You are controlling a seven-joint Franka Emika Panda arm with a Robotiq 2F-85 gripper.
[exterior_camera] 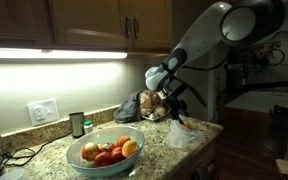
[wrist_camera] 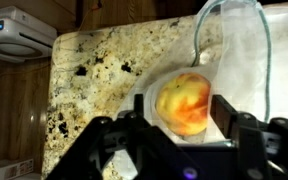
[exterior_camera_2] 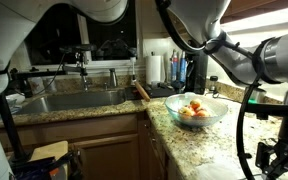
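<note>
A red and yellow fruit [wrist_camera: 184, 104] sits between my fingers in the wrist view, with my gripper shut on it. Around and beneath the fruit is a clear plastic bag [wrist_camera: 242, 60], its opening spread toward the counter's edge. From the first exterior view, my gripper [exterior_camera: 181, 119] is low over the right end of the counter, at the crumpled bag [exterior_camera: 179, 136]. The second exterior view cuts off the fingertips at the lower right, beside part of the bag [exterior_camera_2: 224, 171].
A pale bowl [exterior_camera: 76, 157] of several fruits stands on the counter to the left. Dark bags [exterior_camera: 130, 108] rest against the back wall. Speckled counter [exterior_camera_2: 189, 146] lies clear between the bowl and the plastic bag.
</note>
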